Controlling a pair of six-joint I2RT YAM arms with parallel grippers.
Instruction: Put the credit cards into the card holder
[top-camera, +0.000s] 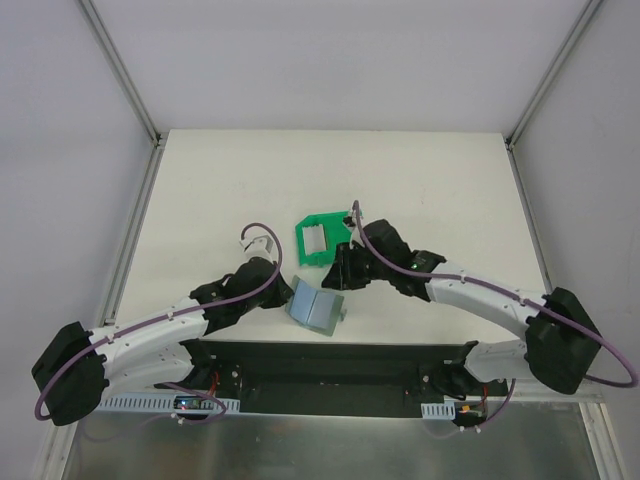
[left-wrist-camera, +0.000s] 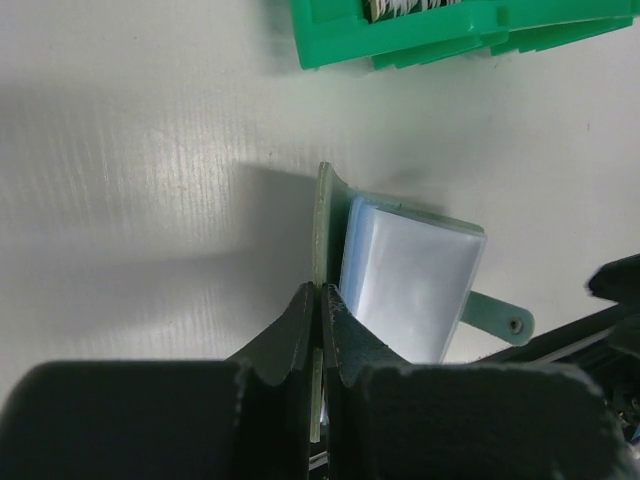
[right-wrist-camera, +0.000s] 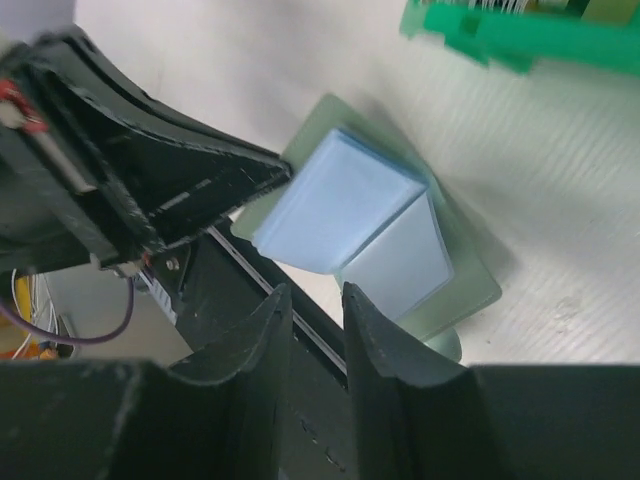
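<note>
The card holder (top-camera: 317, 307) lies spread open near the table's front edge, its grey-green cover around pale bluish sleeves (right-wrist-camera: 345, 200). My left gripper is shut on the edge of the holder's raised cover (left-wrist-camera: 326, 220). Over the holder's right side, my right gripper stands slightly open, and no card shows between its fingers. A row of cards (top-camera: 313, 238) sits in the left part of the green box (top-camera: 347, 218); only their edges show in the left wrist view.
Behind the holder stands the green box, close to the right arm (top-camera: 470, 290). A snap tab (left-wrist-camera: 500, 318) sticks out from the holder's right edge. White table (top-camera: 220, 180) is bare to the left and at the back.
</note>
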